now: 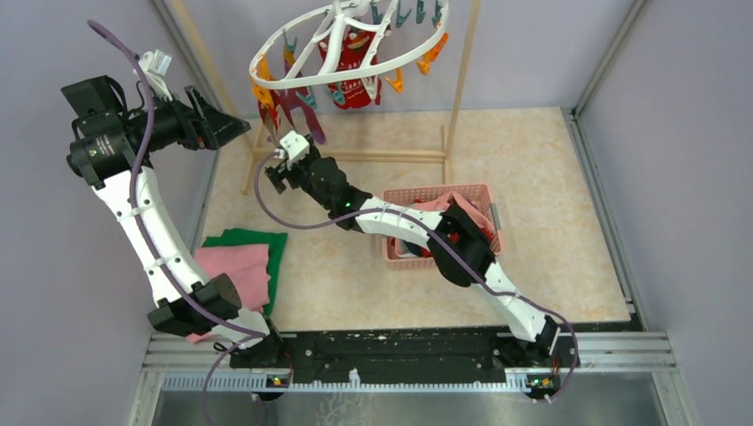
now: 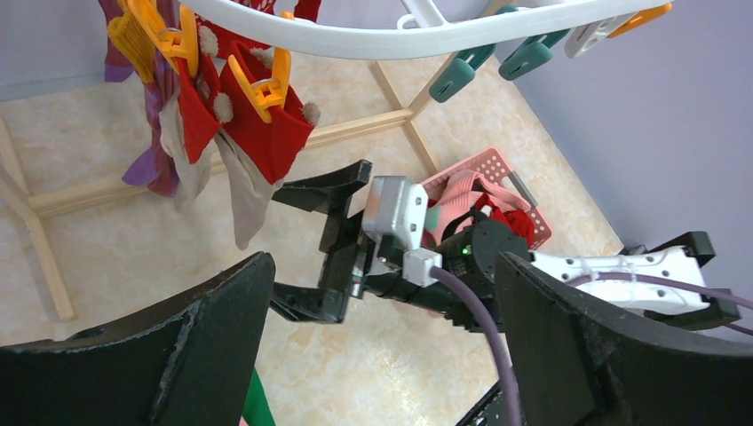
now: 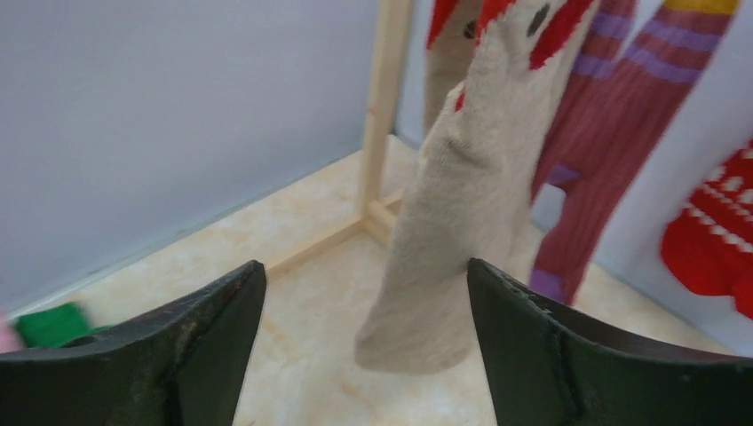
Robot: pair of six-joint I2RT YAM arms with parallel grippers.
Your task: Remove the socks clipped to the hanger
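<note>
Socks hang from the white ring hanger (image 1: 373, 67) on orange and teal clips. In the left wrist view, a red-and-cream sock (image 2: 266, 146) hangs from an orange clip (image 2: 262, 89). My right gripper (image 1: 286, 175) is just below these socks, open, with the cream end (image 3: 453, 266) of a sock near or between its blurred fingers in the right wrist view. My left gripper (image 1: 226, 129) stands open left of the hanger, nothing between its fingers.
A pink basket (image 1: 400, 264) holding socks lies under the right arm. Folded pink (image 1: 226, 266) and green cloths (image 1: 257, 237) lie at the front left. The wooden stand (image 1: 382, 154) runs along the back.
</note>
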